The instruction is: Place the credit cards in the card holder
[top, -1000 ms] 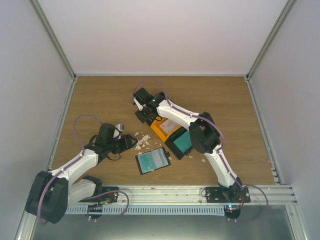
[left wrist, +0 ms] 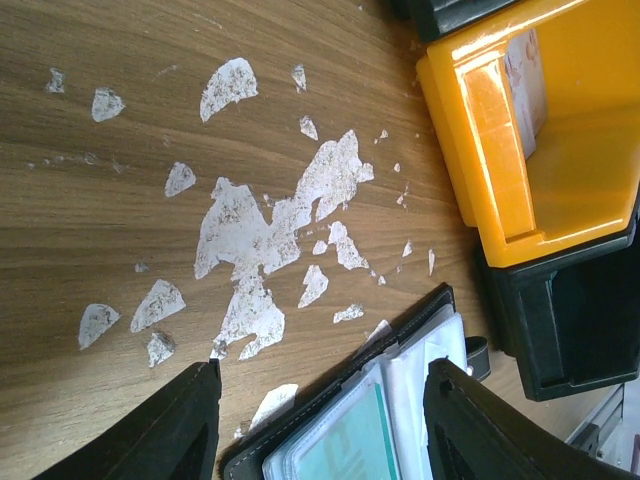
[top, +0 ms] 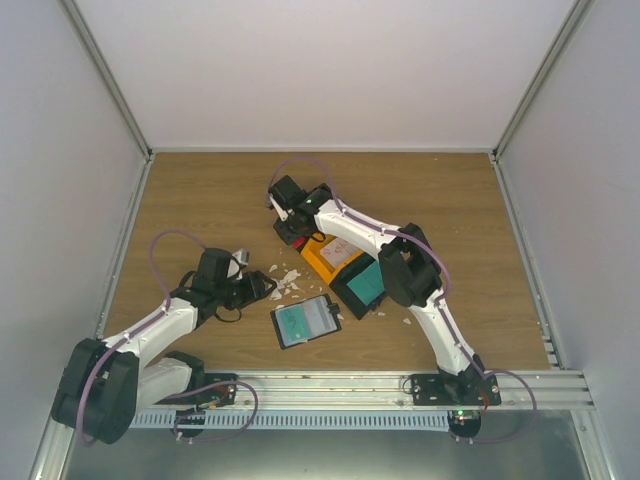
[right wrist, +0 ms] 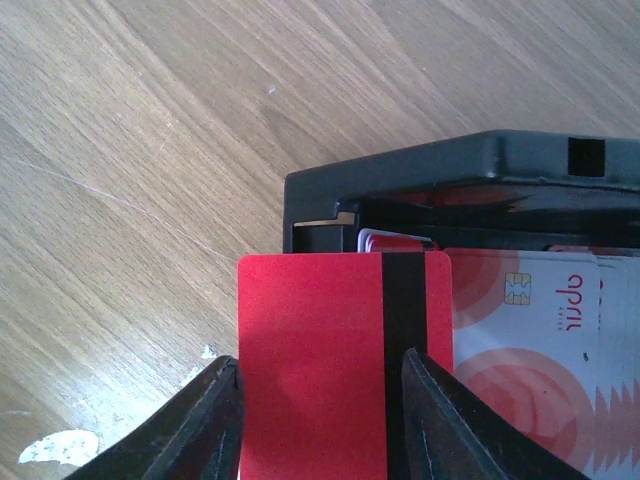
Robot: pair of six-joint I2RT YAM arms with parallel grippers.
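Note:
A red card (right wrist: 310,300) with a black stripe faces up at the end of a black bin (right wrist: 400,170) in the right wrist view. My right gripper is over it with its fingers apart, one beside the card's left edge and the other overlapping its stripe; contact is unclear. White-and-red cards (right wrist: 535,320) lie in the same bin. The black card holder (top: 307,321) rests flat near the table's front, its clear pockets showing a teal card (left wrist: 350,440). Above the holder's left side, my left gripper stands open and empty.
An orange bin (left wrist: 490,180) holding a pale card (top: 338,251) adjoins another black bin (left wrist: 570,320) with a teal card (top: 367,283). White worn patches (left wrist: 250,250) mark the wood. The table's far left and right areas are clear.
A bit of red card now shows under my right gripper in the top view; one second ago it was not visible there. Both arms look otherwise nearly still.

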